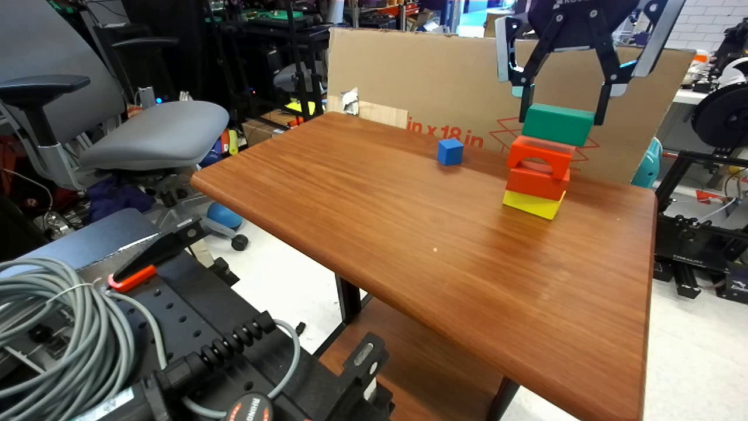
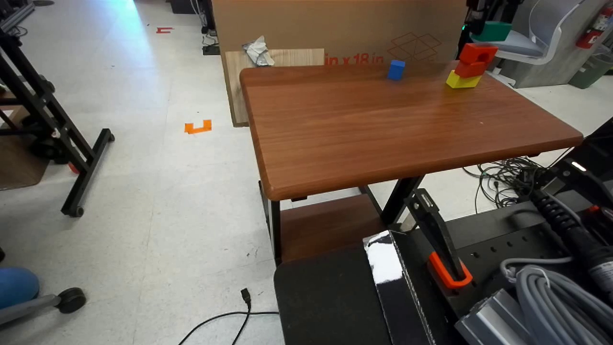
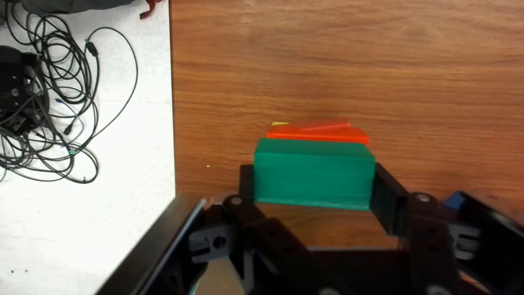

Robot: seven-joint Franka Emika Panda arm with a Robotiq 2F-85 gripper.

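My gripper (image 1: pixel 564 118) is shut on the long sides' ends of a green block (image 1: pixel 558 125), one finger at each end. Below it stands a stack: a yellow block (image 1: pixel 533 203) on the table, a red block (image 1: pixel 537 181) over that, and a red arch (image 1: pixel 543 152) on top. In exterior view 2 a gap shows between the green block (image 2: pixel 492 31) and the arch (image 2: pixel 478 52). From the wrist, the green block (image 3: pixel 314 174) covers most of the stack; only a strip of red (image 3: pixel 317 132) and a sliver of yellow stick out past it.
A blue cube (image 1: pixel 450 152) sits alone on the wooden table (image 1: pixel 392 203), left of the stack. Behind the table's far edge stands a cardboard sheet (image 1: pixel 421 77). The table's middle and near part are bare.
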